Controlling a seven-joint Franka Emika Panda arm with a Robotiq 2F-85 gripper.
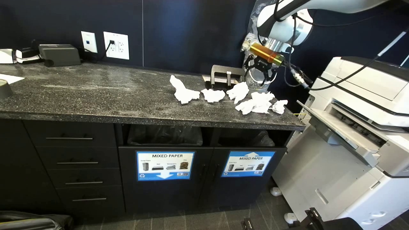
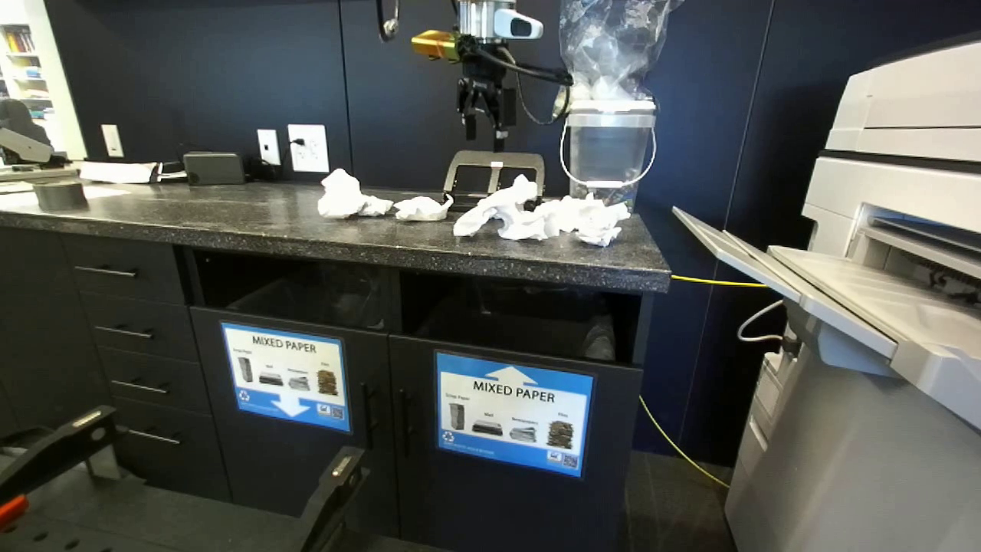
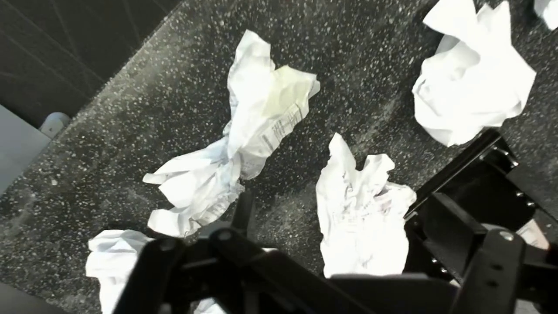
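Several crumpled white papers lie in a loose row on the dark speckled counter. The leftmost paper is largest, with a smaller paper beside it. Farther right are an upright-looking paper, a wider paper and a small paper near the counter's right end. My gripper is open above the counter, clear of the papers and empty. From the wrist, a long twisted paper with printed marks shows beyond the dark fingers; another paper appears between them, partly hidden by the gripper.
A dark metal hole punch-like device stands behind the papers. Beside it is a clear bucket with a plastic bag above. Bin openings sit below the counter. A printer stands to the right; the counter's left-middle is clear.
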